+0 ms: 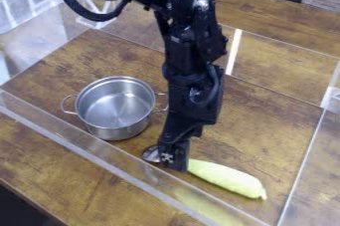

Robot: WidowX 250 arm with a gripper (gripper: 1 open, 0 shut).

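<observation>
My gripper hangs low over the wooden board, just above a small silver metal object that it partly hides; its fingertips are dark and hard to make out. A pale yellow-green corn-like vegetable lies to the lower right, its left end close by the gripper. A steel pot with two side handles stands to the left of the gripper.
Clear low walls edge the wooden surface, along the front and the right side. Bare board lies at the back left and to the right of the arm.
</observation>
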